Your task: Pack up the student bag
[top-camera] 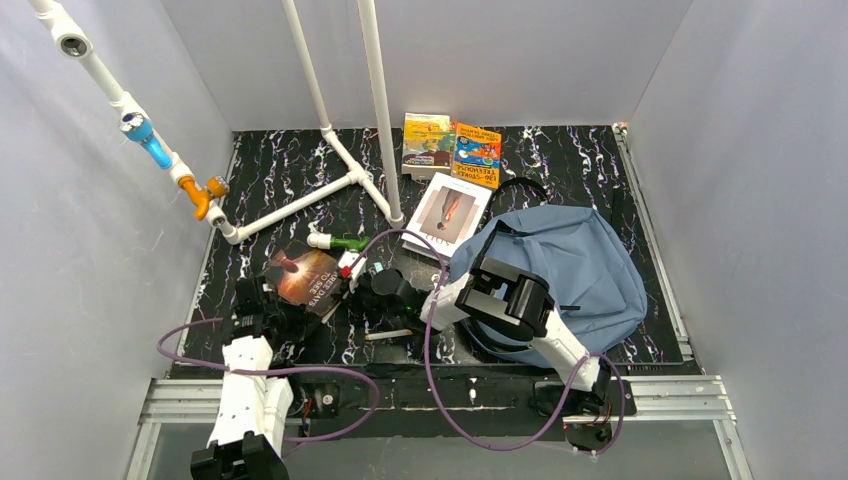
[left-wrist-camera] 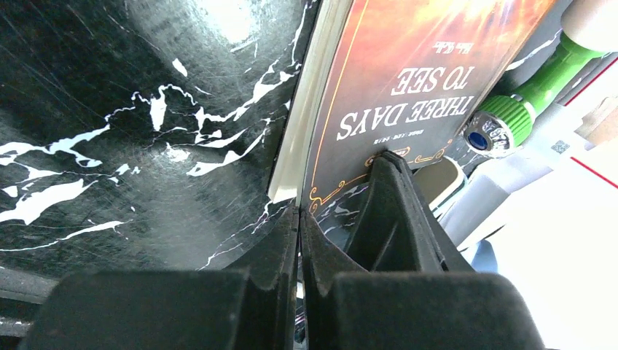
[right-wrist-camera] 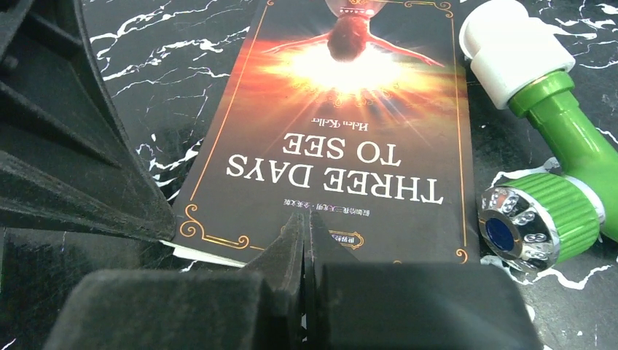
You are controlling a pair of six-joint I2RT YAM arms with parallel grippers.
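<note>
The book "Three Days to See" (top-camera: pixel 309 280) lies cover up at the left front, its near-left corner at my left gripper, whose fingers are closed together there with the corner's thin edge running between their tips. In the right wrist view the left fingers (right-wrist-camera: pixel 109 168) cover that same corner. My right gripper is shut with nothing between its fingers; it stands over the book's near edge, and the book is outside its fingers. The open-topped student bag, blue-grey (top-camera: pixel 570 270), lies on the right, partly behind the right arm.
A green pipe piece with a white end (top-camera: pixel 345 242) lies close beside the book. A white book (top-camera: pixel 447 212) and two colourful books (top-camera: pixel 428 145) are at the back. A yellow-white marker (top-camera: pixel 388 335) lies in front. White pipes (top-camera: pixel 300 205) frame the back left.
</note>
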